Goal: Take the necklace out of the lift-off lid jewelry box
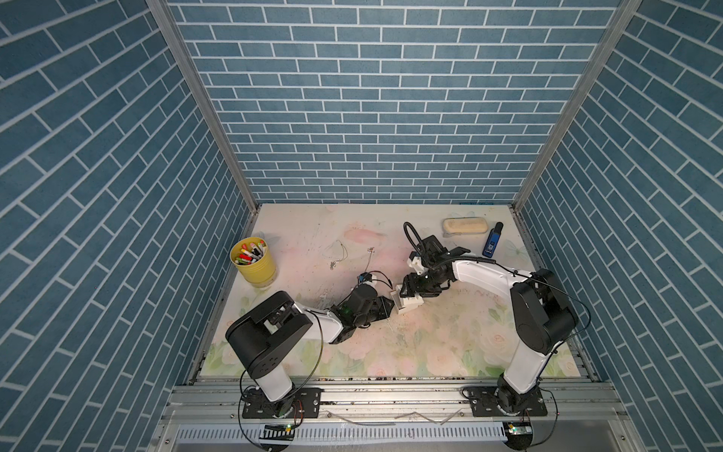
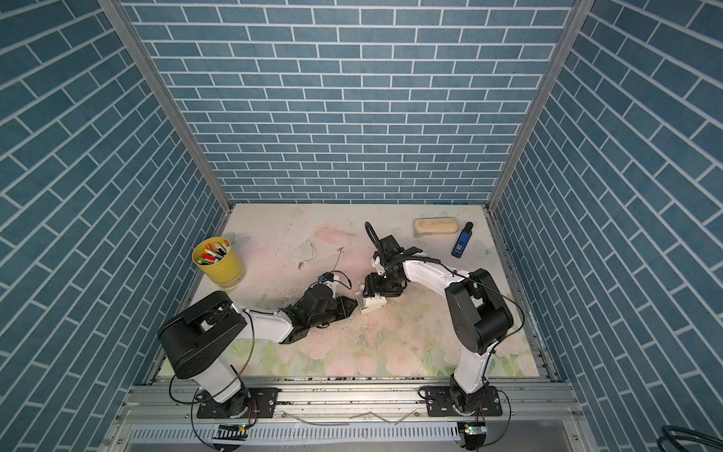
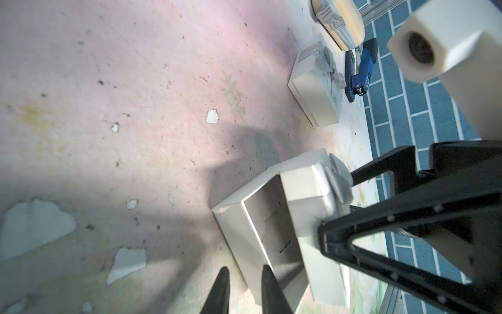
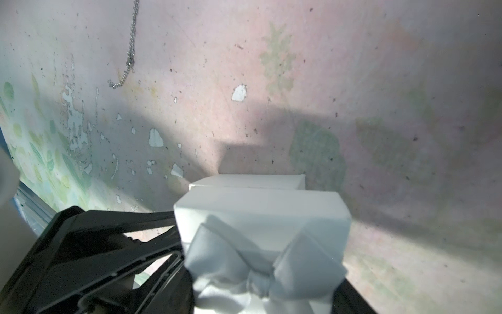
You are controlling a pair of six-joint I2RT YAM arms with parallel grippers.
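Observation:
A white box base (image 3: 235, 235) lies on the table between the grippers, its inside visible in the left wrist view. Its lid, with a white ribbon bow (image 4: 266, 277), is between the fingers of my right gripper (image 1: 409, 284), which looks closed around it, though its grip is unclear. My left gripper is low beside the box, fingertips slightly apart at the frame's bottom; what they hold is not visible. A silver necklace chain (image 4: 129, 57) lies on the table, and more fine chains (image 1: 339, 256) lie left of center.
A second white box (image 3: 313, 83) with a bow shows in the left wrist view. A yellow pen cup (image 1: 252, 263) stands at left. A beige case (image 1: 464, 224) and blue stapler (image 1: 493, 239) lie at back right. The back middle is fairly clear.

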